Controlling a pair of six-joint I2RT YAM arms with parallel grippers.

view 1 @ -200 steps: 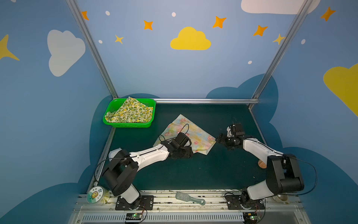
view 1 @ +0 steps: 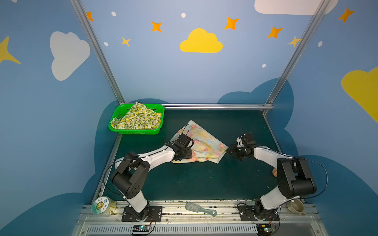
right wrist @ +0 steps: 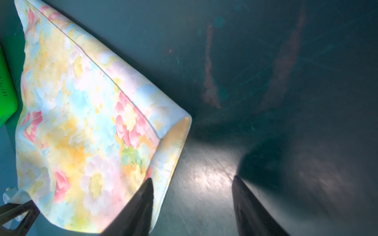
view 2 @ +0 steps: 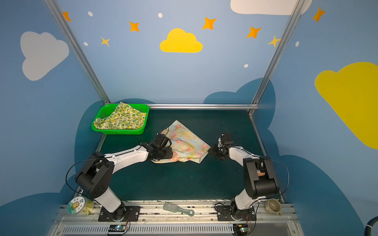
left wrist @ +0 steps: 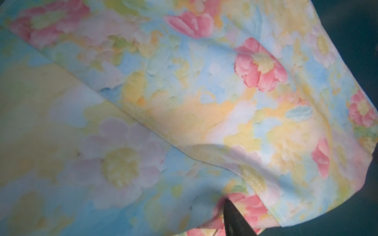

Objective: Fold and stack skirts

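A pastel floral skirt (view 1: 204, 144) lies partly folded on the dark green table, with one corner pointing back and another toward the right. My left gripper (view 1: 189, 153) is over its left part; in the left wrist view a single dark fingertip (left wrist: 235, 220) shows against the cloth's lower edge, and whether the gripper is open or shut does not show. At the skirt's right corner is my right gripper (view 1: 231, 151). Its two fingers (right wrist: 135, 212) stand apart in the right wrist view, one over the cloth's edge and the other over bare table, with nothing held.
A green basket (view 1: 143, 132) holding a lemon-patterned cloth (view 1: 137, 117) stands at the back left. Along the front rail are a grey brush (view 1: 200, 209), a round lidded tub (view 1: 103, 206) and a beige cup (view 1: 296, 206). Table in front of the skirt is clear.
My left gripper has moved back and left, further over the skirt. The right gripper moved slightly in toward the skirt's right corner. The skirt's right corner stayed where it was.
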